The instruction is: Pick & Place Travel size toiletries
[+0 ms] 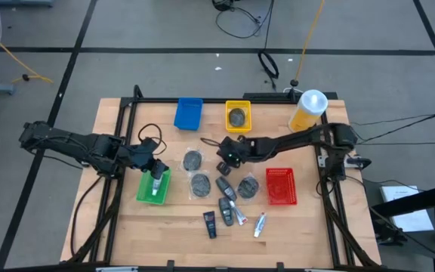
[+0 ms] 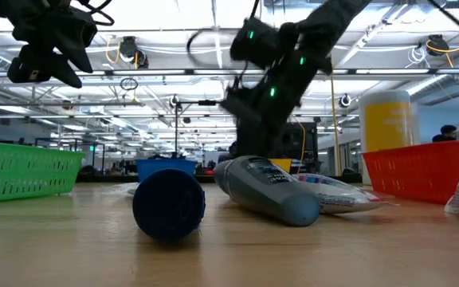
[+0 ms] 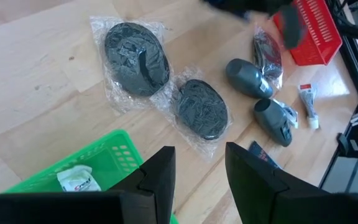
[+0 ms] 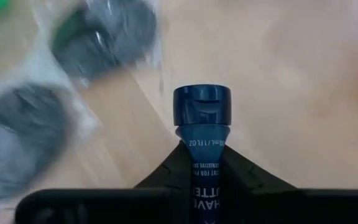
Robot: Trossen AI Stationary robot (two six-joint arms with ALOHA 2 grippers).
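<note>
In the right wrist view, a dark blue shave butter tube (image 4: 202, 140) is pinched in my right gripper, its cap pointing away. In the high view the right arm reaches over the middle of the table. My left gripper stands open and empty near the green basket (image 1: 143, 192), where a white Crest packet (image 3: 78, 179) lies. Grey bottles (image 3: 272, 122) rest on the wood, with a white tube (image 3: 308, 102) to their right. Another dark tube (image 1: 210, 224) lies toward the front.
A red basket (image 1: 282, 175) stands on the right, a blue one (image 1: 189, 113) and a yellow one (image 1: 248, 106) at the back. Wrapped dark discs (image 3: 135, 59) lie mid-table. A yellow-and-white canister (image 1: 308, 110) stands at back right. The very front of the table is clear.
</note>
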